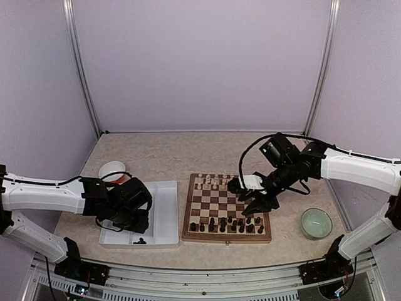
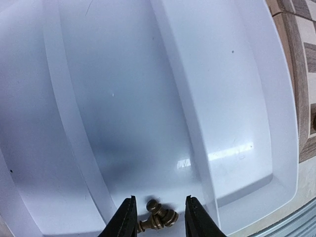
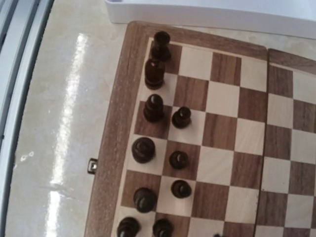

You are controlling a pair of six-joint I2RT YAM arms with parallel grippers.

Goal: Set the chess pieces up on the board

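The chessboard (image 1: 206, 204) holds light pieces along its far side and dark pieces along its near side, some in a second row. My left gripper hangs, part open, over the white tray (image 2: 128, 98); below it a few dark pieces (image 2: 168, 217) lie on their sides at one end of a compartment. My right gripper (image 1: 255, 204) is above the board's right part; in the right wrist view dark pieces (image 3: 153, 108) stand on the squares, and its fingers are hardly visible.
A green bowl (image 1: 316, 223) sits right of the board, a red and white bowl (image 1: 111, 167) behind the tray. The table's back is clear.
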